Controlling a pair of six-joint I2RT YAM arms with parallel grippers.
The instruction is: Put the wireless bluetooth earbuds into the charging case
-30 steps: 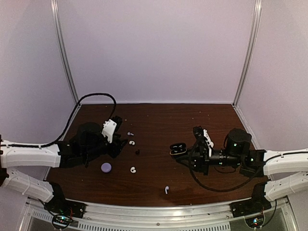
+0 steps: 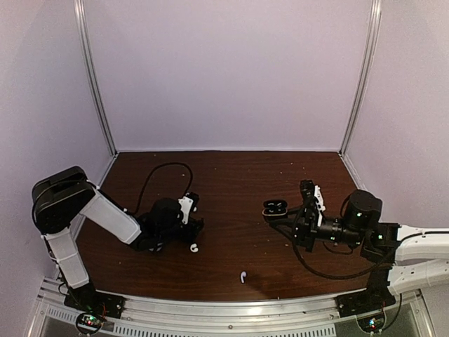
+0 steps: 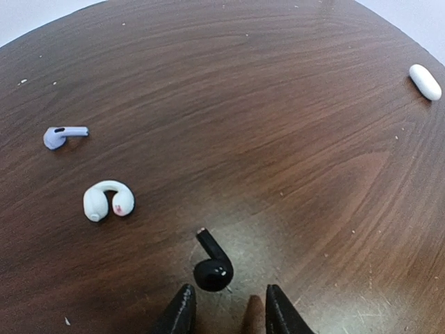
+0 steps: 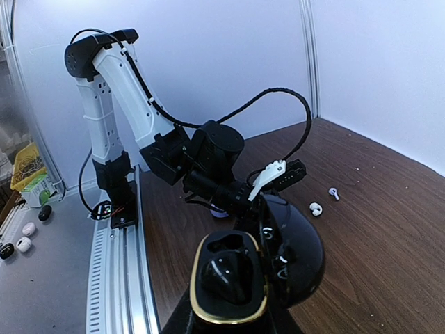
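A small black earbud (image 3: 213, 273) lies on the wooden table just beyond my left gripper, which is part open with nothing between its fingers. From the top view, the left gripper (image 2: 200, 225) hides that earbud. On the right, my right gripper (image 2: 286, 219) is shut on the black charging case (image 2: 274, 208), held with its lid raised. In the right wrist view the case (image 4: 263, 296) shows a gold rim, and its lid (image 4: 302, 243) stands open. A shiny dark rounded shape sits inside; whether it is an earbud I cannot tell.
White earbuds (image 3: 94, 205) and a pale blue earbud (image 3: 55, 138) lie farther along the table. Another white earbud piece (image 2: 194, 248) sits near the left gripper, and a pale earbud (image 2: 243, 277) rests near the front edge. The table's middle is clear.
My left gripper has moved right and forward, down to the black earbud, covering it from above. The right gripper shifted slightly right with the case.
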